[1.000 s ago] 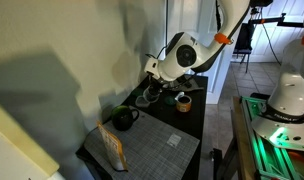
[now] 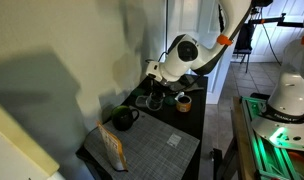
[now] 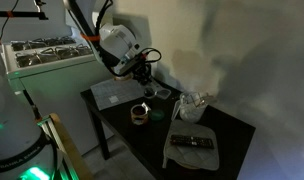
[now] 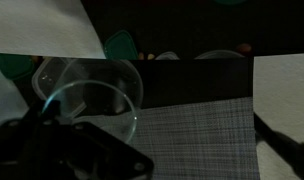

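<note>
A clear cup [image 4: 120, 115] shows its round rim at the lower left of the wrist view. My gripper, black and in deep shadow, is shut on this cup at its rim; the contact itself is hard to make out. In exterior view 1 the gripper [image 2: 152, 76] points down at the dark counter, with clear cup-like shapes below it. From the other side, in exterior view 2, the gripper [image 3: 142, 70] stands just over clear ware [image 3: 149, 91]. Whether the cup touches the counter cannot be told.
An open orange can [image 2: 184, 103] stands close by on the dark counter. A black pot [image 2: 124, 117] and an upright packet [image 2: 113, 148] are toward the wall, beside a grey mat [image 2: 152, 150] with free room. A grey quilted pad [image 3: 179, 149] holds a black remote, and clear containers [image 3: 192, 104] stand on the dark counter beside it.
The white wrist has tilted and shifted slightly to the right in exterior view 1. The can, pot and packet have stayed where they were.
</note>
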